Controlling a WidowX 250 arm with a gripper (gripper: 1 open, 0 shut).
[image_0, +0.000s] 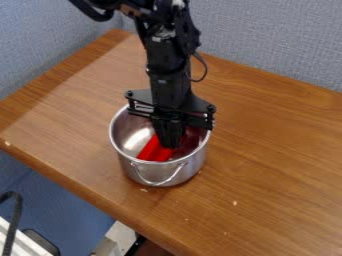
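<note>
A steel pot (160, 172) with a wire handle stands on the wooden table, left of centre. Inside it lies a red object (154, 150), partly covered by my black gripper (168, 138), which reaches down into the pot from above. The fingertips are low inside the pot at the red object; whether anything is between them is hidden, and the gripper looks shut.
The wooden table (274, 160) is clear to the right and at the back left. Its left edge drops to a blue floor area with dark cables at the lower left. A grey wall stands behind.
</note>
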